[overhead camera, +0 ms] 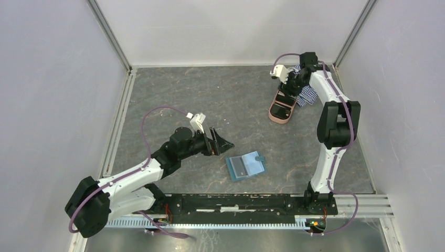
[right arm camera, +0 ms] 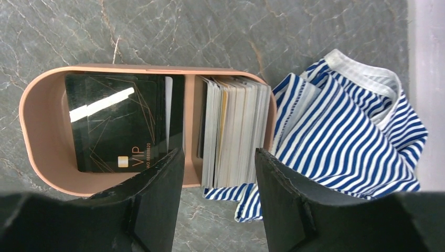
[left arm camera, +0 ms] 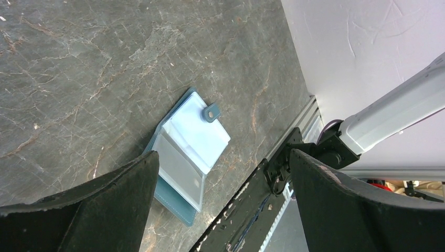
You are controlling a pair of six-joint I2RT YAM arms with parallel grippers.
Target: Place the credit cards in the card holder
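Note:
The blue card holder (overhead camera: 246,166) lies opened out on the table near the front, its clear sleeve (left arm camera: 181,168) and snap tab (left arm camera: 211,112) showing in the left wrist view. My left gripper is open and empty, above and to the holder's left. At the back right stands a pink oval box (right arm camera: 39,131). One compartment holds black VIP cards (right arm camera: 115,126); the other has a row of upright pale cards (right arm camera: 236,131). Over that pale row hangs my right gripper, fingers parted, with no card visibly gripped.
A blue-and-white striped cloth (right arm camera: 346,131) lies against the box's far end. The white side wall (right arm camera: 433,94) is close by on the right. The grey tabletop (overhead camera: 210,94) is clear across its middle and left.

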